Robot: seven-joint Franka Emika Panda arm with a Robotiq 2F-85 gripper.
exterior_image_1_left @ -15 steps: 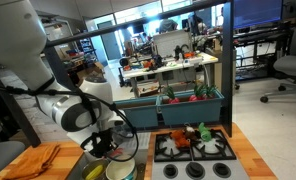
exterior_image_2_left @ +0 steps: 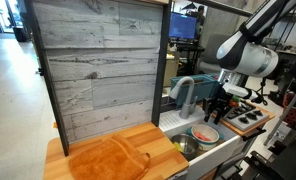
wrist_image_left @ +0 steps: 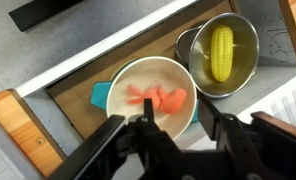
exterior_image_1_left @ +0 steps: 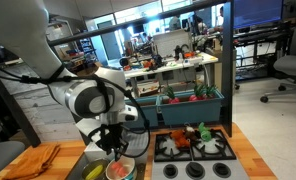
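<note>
A white pot with teal handles [wrist_image_left: 105, 95] sits below my gripper in the wrist view. Inside it lies a reddish-orange piece [wrist_image_left: 170, 101], with paler pink parts beside it. My dark fingers stand apart above the near side of the pot, and I see nothing held between them. In exterior view 1 the gripper [exterior_image_1_left: 114, 146] points down just over the pot [exterior_image_1_left: 121, 172], whose inside shows some red. From the other side, the pot [exterior_image_2_left: 205, 133] appears under the arm.
Beside the white pot stands a metal pot [wrist_image_left: 193, 48] holding yellow corn [wrist_image_left: 221, 53]. A stove [exterior_image_1_left: 193, 147] with vegetables on it is to the right, a teal basket [exterior_image_1_left: 190, 108] behind. An orange cloth [exterior_image_2_left: 108, 158] lies on the wooden counter.
The arm has shifted right, and the gripper has come over the white pot. The pot's inside looked pale and empty before; reddish pieces show in it now.
</note>
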